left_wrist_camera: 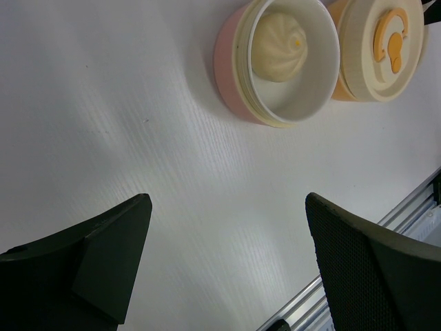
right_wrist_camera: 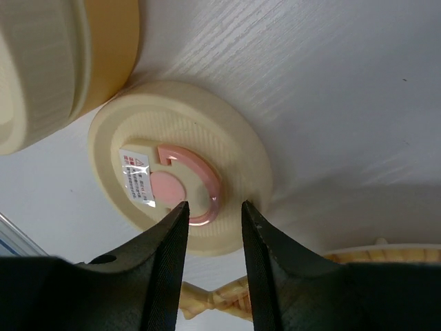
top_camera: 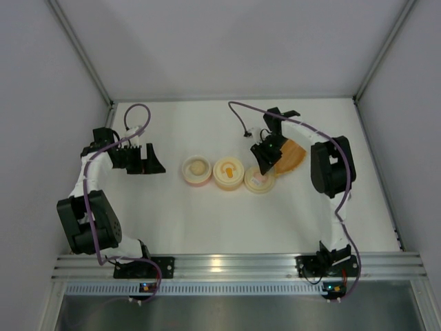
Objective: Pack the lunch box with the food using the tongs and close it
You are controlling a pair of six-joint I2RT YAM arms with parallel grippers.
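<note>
The cream lid with a pink curved handle [right_wrist_camera: 207, 172] lies flat on the table, right of the orange container with a cream lid [top_camera: 229, 181]. My right gripper is over this lid, its fingertips partly apart near the handle, with nothing visibly held between them. In the top view that arm partly covers the lid [top_camera: 258, 182]. At left, the pink round container [left_wrist_camera: 231, 65] stands uncovered, a pale swirled bun [left_wrist_camera: 278, 47] inside. My left gripper stands open and empty, well left of the pink container.
A woven basket [top_camera: 294, 159] with a handle sits right of the cream lid, partly under the right arm. The front and back of the white table [top_camera: 207, 227] are clear. The orange container touches or nearly touches its neighbours on both sides.
</note>
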